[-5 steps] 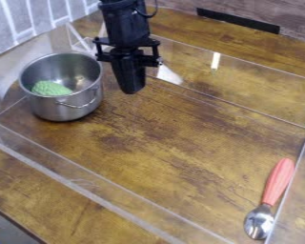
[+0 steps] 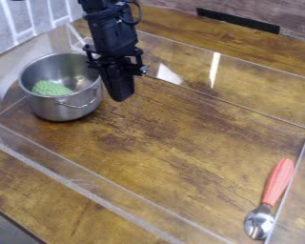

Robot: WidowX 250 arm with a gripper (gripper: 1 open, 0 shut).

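A steel pot [image 2: 69, 103] stands at the upper left with a green textured object [image 2: 50, 88] inside it. My black gripper [image 2: 115, 78] hangs just right of the pot's rim, pointing down; whether its fingers are open or shut is hard to make out. An ice cream scoop [image 2: 277, 186] with a red handle lies at the lower right, far from the gripper.
The wooden table [image 2: 155, 167] is bare across the middle and back right. A white brick-patterned wall borders the upper left, and clear edging runs round the work area.
My gripper has moved left, toward the pot, from further right. The pot, green object and scoop have not visibly moved.
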